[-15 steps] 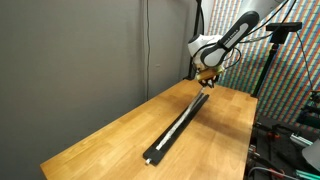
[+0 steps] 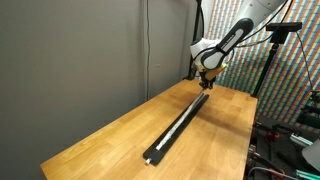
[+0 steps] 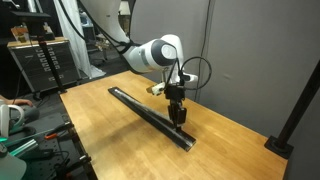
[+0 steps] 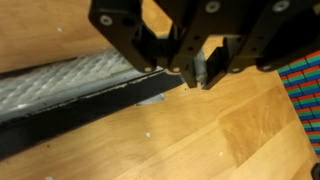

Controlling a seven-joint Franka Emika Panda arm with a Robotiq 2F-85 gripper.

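A long, narrow black tray [image 2: 152,157] lies on the wooden table, with a pale textured strip [image 4: 55,88] running along it. My gripper [image 2: 206,90] is at the tray's far end in exterior view 1; in exterior view 2 the gripper [image 3: 178,126] stands low over the nearer end of the tray [image 3: 187,145]. In the wrist view the fingers are nearly closed, with a small greyish piece [image 4: 201,72] showing between them. Whether this is the end of the strip cannot be told, as the gripper hides part of it.
Bare wooden tabletop [image 2: 100,143] lies on both sides of the tray. A colourful striped item [image 4: 297,85] shows at the right in the wrist view. In exterior view 2 a dark object [image 3: 279,147] stands at the table's right edge.
My arm and gripper have shifted slightly at the tray's far end, and the wrist has turned a little. The tray looks unmoved.
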